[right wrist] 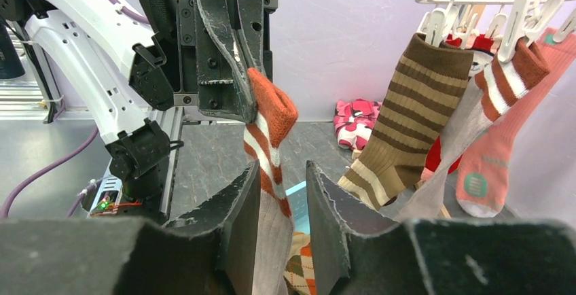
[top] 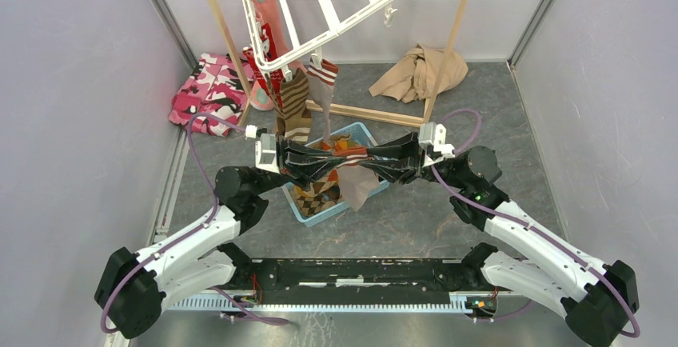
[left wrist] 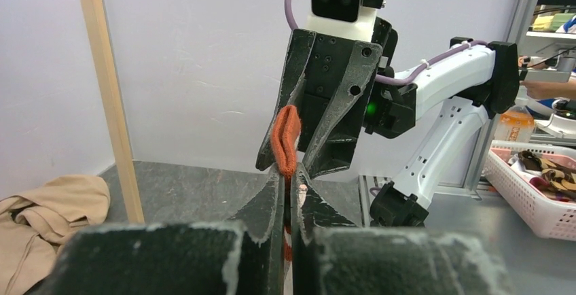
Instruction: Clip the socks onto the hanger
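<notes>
A grey sock with an orange striped cuff (right wrist: 272, 115) hangs upright between the grippers over the blue bin, seen in all views. My left gripper is shut on its cuff. My right gripper stands open around the sock's other side, facing the left one. The white hanger (top: 284, 55) at the back carries several clipped socks, including a brown striped one (right wrist: 414, 105), a grey striped one (right wrist: 506, 84) and a pink one (right wrist: 486, 172).
The blue bin (top: 316, 217) holds more socks below the grippers. A wooden frame (top: 364, 113) supports the hanger area. Pink camouflage cloth (top: 208, 95) lies back left, beige cloth (top: 420, 75) back right. The floor at the right is clear.
</notes>
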